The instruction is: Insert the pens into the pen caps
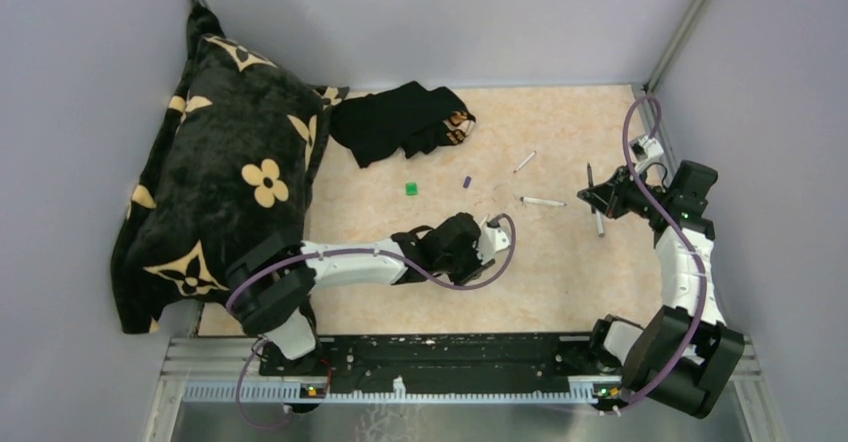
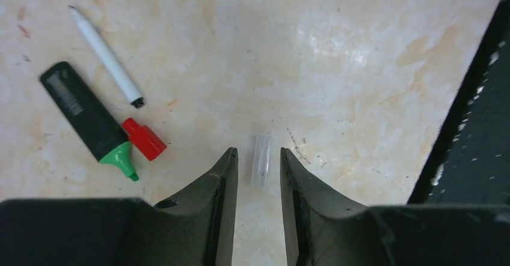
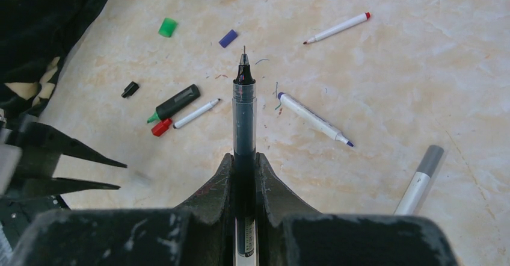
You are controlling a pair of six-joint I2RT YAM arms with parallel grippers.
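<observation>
Uncapped, the black pen (image 3: 245, 106) points its tip up in the right wrist view, with my right gripper shut on its barrel. In the left wrist view a clear pen cap (image 2: 260, 160) lies on the table. My left gripper is open above it, the cap visible in the gap between the fingers. A black highlighter (image 2: 81, 109) with a green tip, a white pen (image 2: 107, 56) and a red cap (image 2: 144, 138) lie off to the left. The right wrist view also shows a blue-tipped white pen (image 3: 316, 120).
A green cap (image 3: 168, 27), a blue cap (image 3: 228, 38) and a black cap (image 3: 130, 89) lie loose. A red-ended pen (image 3: 337, 28) and a grey-ended marker (image 3: 419, 180) lie apart. Dark cloth (image 1: 400, 122) covers the back left; the front right table is clear.
</observation>
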